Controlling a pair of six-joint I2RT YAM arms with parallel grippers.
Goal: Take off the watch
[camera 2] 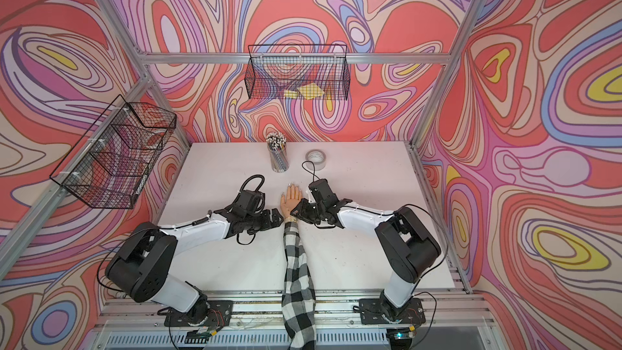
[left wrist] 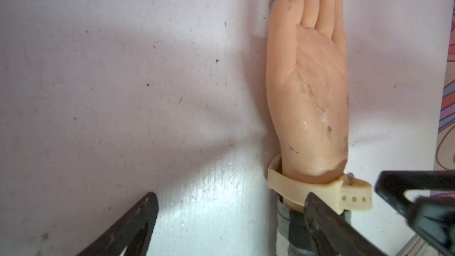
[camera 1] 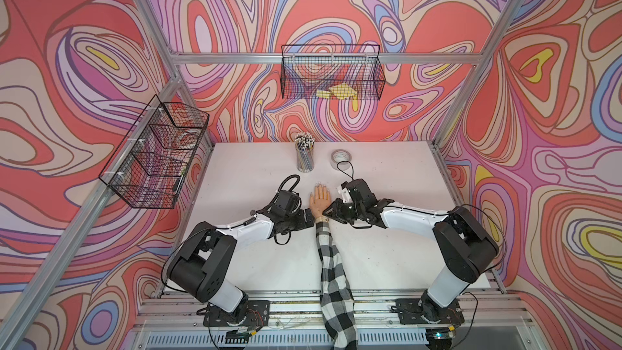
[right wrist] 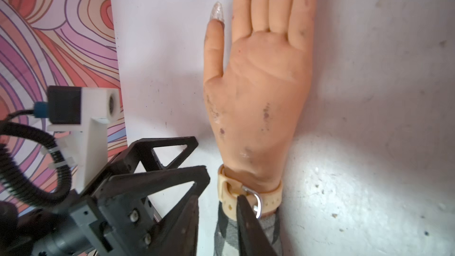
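Note:
A cream watch strap (left wrist: 308,192) circles the wrist of the mannequin hand (left wrist: 308,80), just above the plaid sleeve (camera 1: 330,256). In the left wrist view its holed end (left wrist: 357,196) sticks out to the right. The right wrist view shows the metal buckle (right wrist: 256,201). My left gripper is open wide; one fingertip (left wrist: 312,206) overlaps the strap in view, and contact cannot be judged. My right gripper is part open by the little-finger side, with nothing seen held between its fingers. One of its fingertips (right wrist: 242,208) overlaps the strap near the buckle.
A cup of pens or sticks (camera 1: 304,154) and a tape roll (camera 1: 340,158) stand behind the hand. Wire baskets (camera 1: 332,74) hang at the back and left. Both grippers flank the wrist closely; the table (camera 1: 395,265) front right is clear.

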